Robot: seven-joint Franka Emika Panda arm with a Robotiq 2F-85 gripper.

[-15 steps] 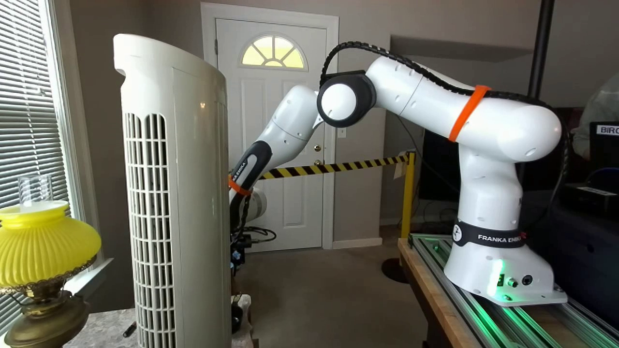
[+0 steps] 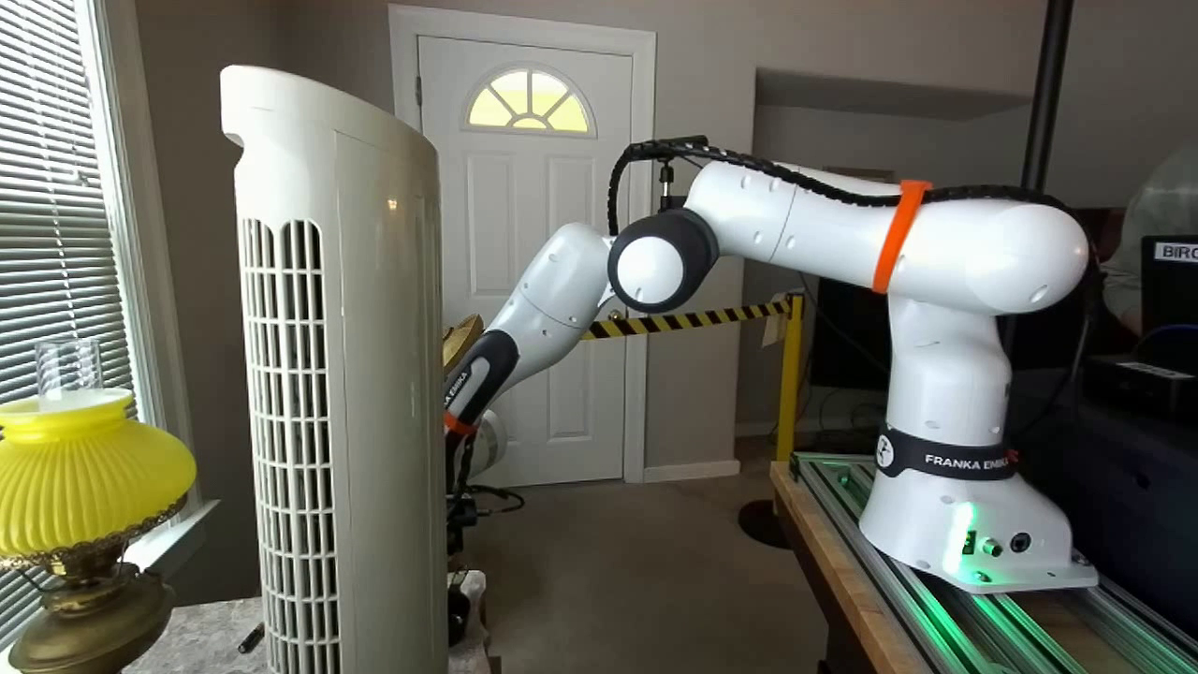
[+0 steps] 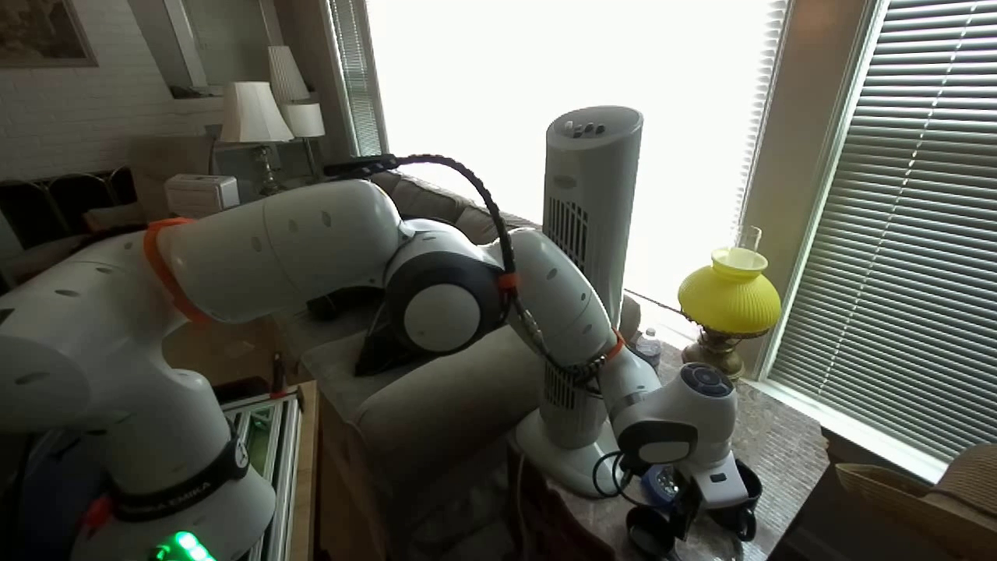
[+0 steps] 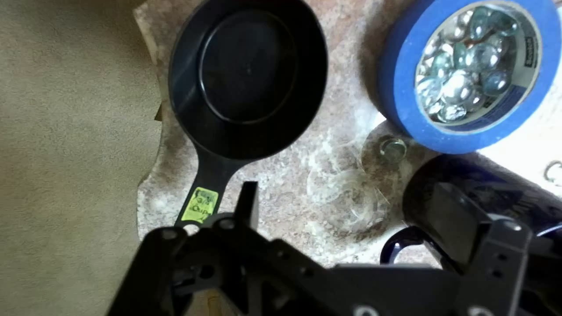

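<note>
My gripper stands open low above the stone-topped table, its fingers wide apart with only tabletop between them. One finger (image 4: 454,218) overlaps a dark blue mug (image 4: 477,176) in the wrist view; whether they touch I cannot tell. The mug's handle curves out at its lower left. Near the other finger is the handle of a black measuring cup (image 4: 247,63), empty, with a yellow label (image 4: 200,204). Clear glass marbles (image 4: 463,66) fill the middle of a blue tape roll (image 4: 400,79). Two marbles rest on the table.
A tall tower fan (image 3: 593,206) rises beside the arm and hides my gripper in exterior view 1. The yellow-shaded lamp (image 3: 729,294) and a clear bottle (image 3: 647,346) stand farther back. The table edge (image 4: 150,163) lies just left of the measuring cup.
The arm has come down over the table, its elbow and forearm lower than a second ago. The fan and lamp have not moved.
</note>
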